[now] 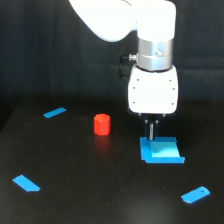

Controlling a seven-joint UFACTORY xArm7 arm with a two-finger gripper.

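Observation:
The white arm's gripper (151,130) points down over the back left part of a blue-edged square (146,157) with a pale blue middle. Its two thin dark fingers show close together; whether they are fully shut is too small to tell, and I see no object between them. To the left, clear of the gripper, a red block (102,124) stands on the dark table.
Strips of blue tape mark the table at the back left (54,112), front left (26,183) and front right (195,195). Dark, bare tabletop (100,180) lies between them. The background is black.

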